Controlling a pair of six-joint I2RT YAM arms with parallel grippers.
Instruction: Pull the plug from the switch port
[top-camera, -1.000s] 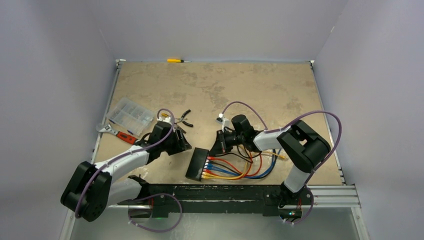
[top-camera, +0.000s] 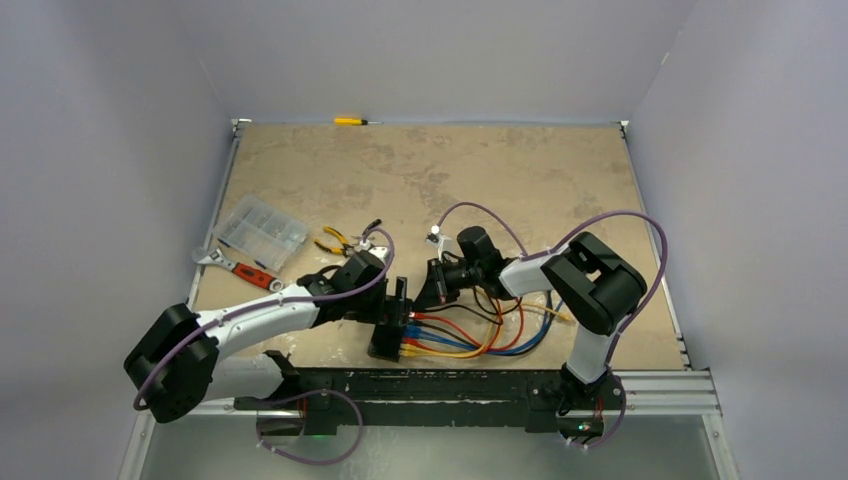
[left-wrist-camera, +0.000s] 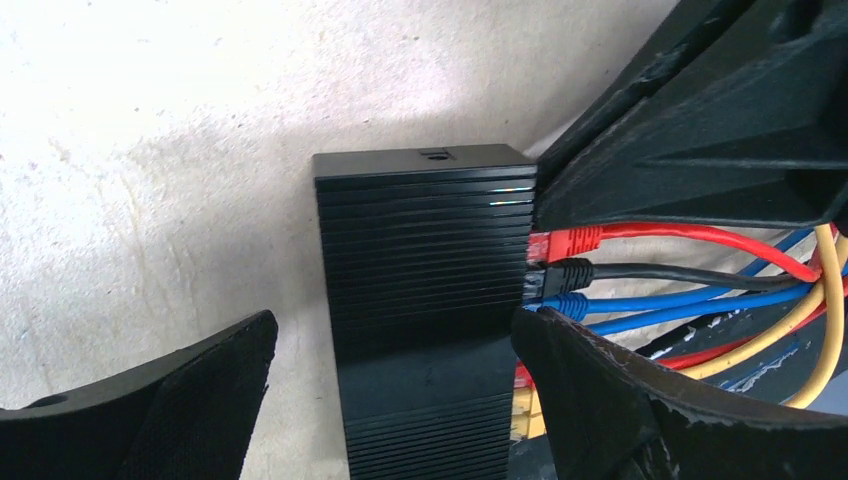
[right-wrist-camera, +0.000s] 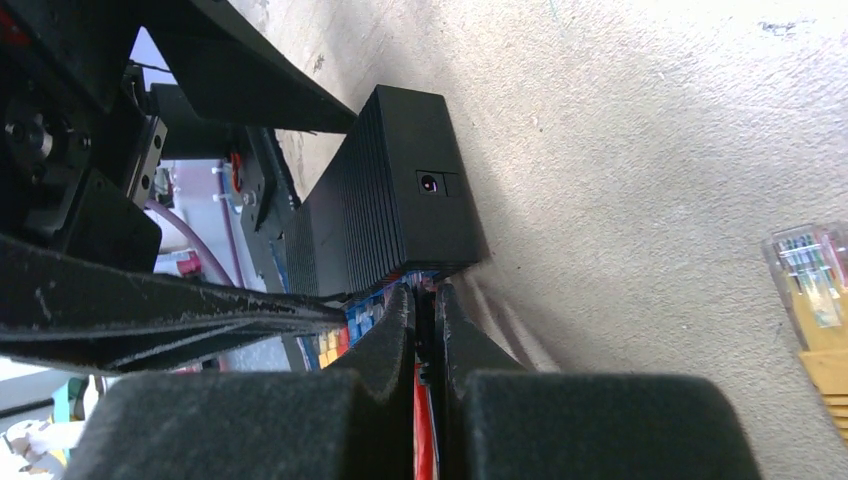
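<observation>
The black switch (top-camera: 385, 343) (left-wrist-camera: 420, 300) (right-wrist-camera: 430, 220) lies at the front middle, with red, black, blue and yellow cables plugged along its right side. My left gripper (top-camera: 392, 305) is open over the switch, its fingers on either side of the body. My right gripper (top-camera: 425, 300) is shut on a plug at the port nearest the switch's far end, with a dark cable running between its fingers. The plug is mostly hidden by the fingertips.
A clear parts box (top-camera: 262, 230), an adjustable wrench (top-camera: 250, 272) and pliers (top-camera: 335, 237) lie at the left. A yellow screwdriver (top-camera: 350, 121) is at the back edge. The back middle of the board is clear.
My left gripper has moved right and toward the front, from beside the pliers to over the switch. The right arm shifted slightly.
</observation>
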